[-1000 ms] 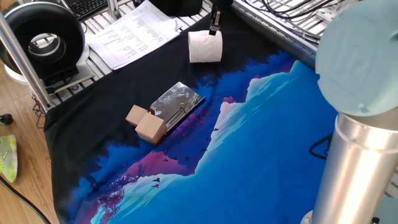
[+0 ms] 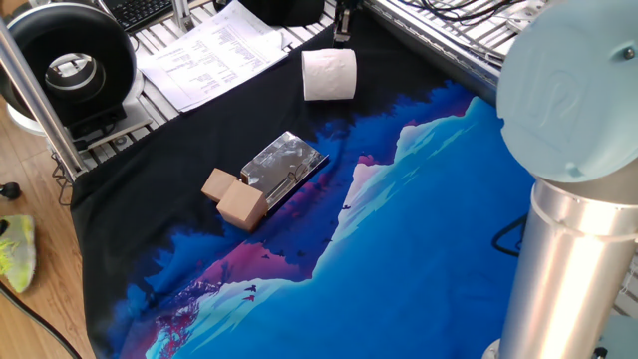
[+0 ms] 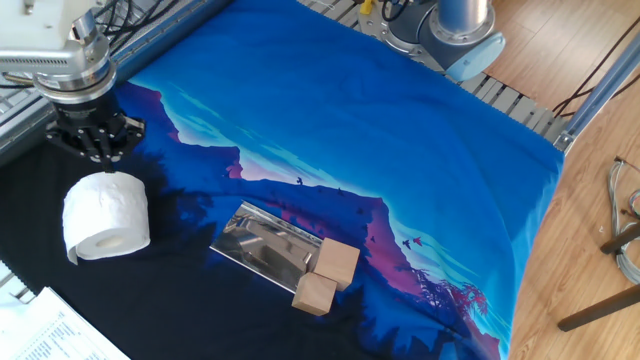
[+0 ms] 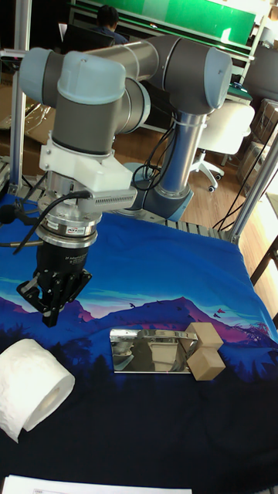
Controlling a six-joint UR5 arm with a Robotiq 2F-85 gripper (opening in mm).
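Observation:
My gripper hangs above the cloth, its dark fingers drawn together, so it looks shut with nothing visible between them. Close to it lies a white paper roll on its side, apart from the fingertips in exterior view 3. From exterior view 2, the gripper appears right at the back edge of the roll. A shiny metal plate-like piece rests on the cloth towards the middle. Two plain wooden blocks sit against one end of it, touching each other.
A dark blue mountain-print cloth covers the table, with a wide bare stretch on its blue side. Printed papers lie at the table's edge near the roll. A black round device stands at the corner.
My gripper has shifted slightly away from the paper roll, towards the top of exterior view 1. The arm's big joint has moved a little left. Roll, blocks and metal piece stay put.

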